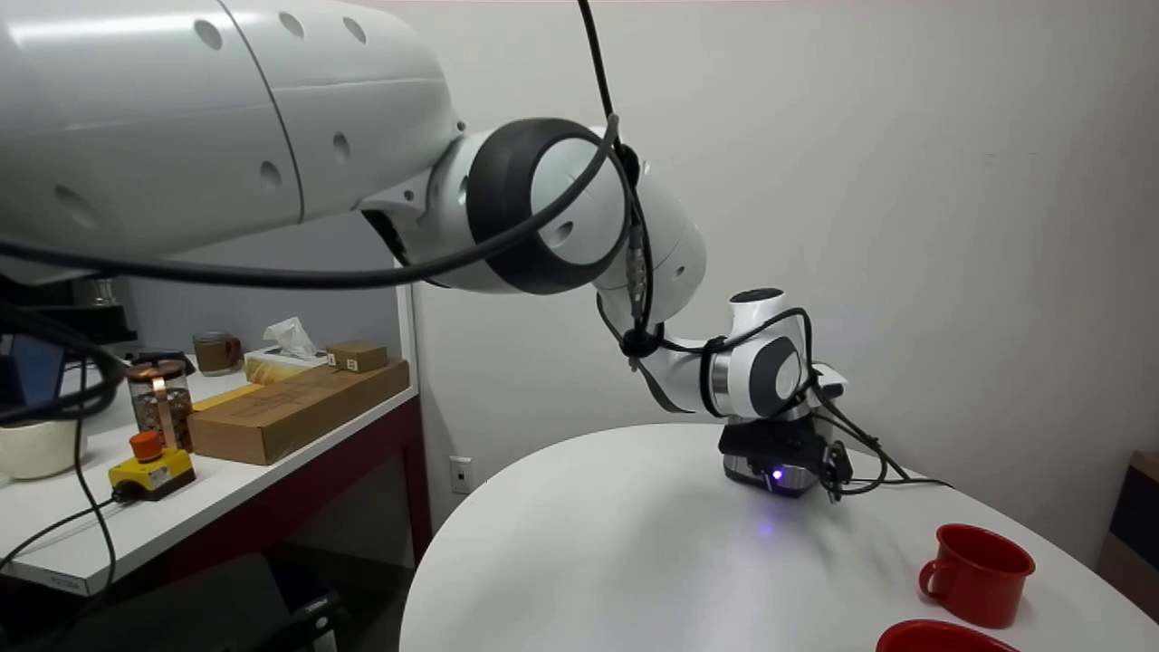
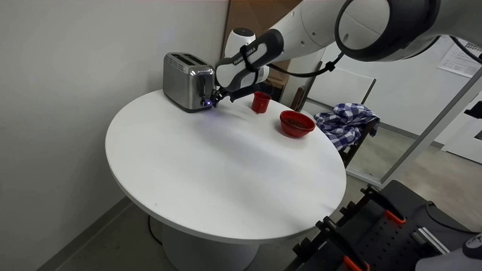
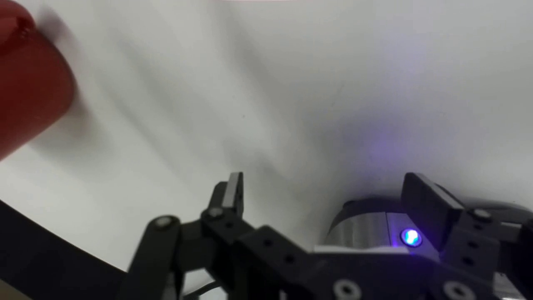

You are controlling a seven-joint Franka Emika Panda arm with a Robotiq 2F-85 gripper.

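Note:
A silver toaster [image 2: 183, 83] with two slots on top stands upright near the wall side of the round white table. Its front bears a glowing blue-violet light [image 3: 411, 237]. Low in front of this face, my gripper is open, its two fingers wide apart with nothing held between them. In the wrist view the right finger [image 3: 427, 205] overlaps the toaster's front beside the light; the left finger [image 3: 232, 195] is over bare table. Whether the right finger touches the toaster, I cannot tell. In exterior view 1 the arm hides most of the toaster [image 1: 777, 478].
A red mug [image 2: 260, 103] and a red bowl [image 2: 296, 124] with dark contents stand on the table, to the right of the toaster in exterior view 2. The rest of the white tabletop [image 2: 217, 180] is clear. A wall runs close behind the toaster.

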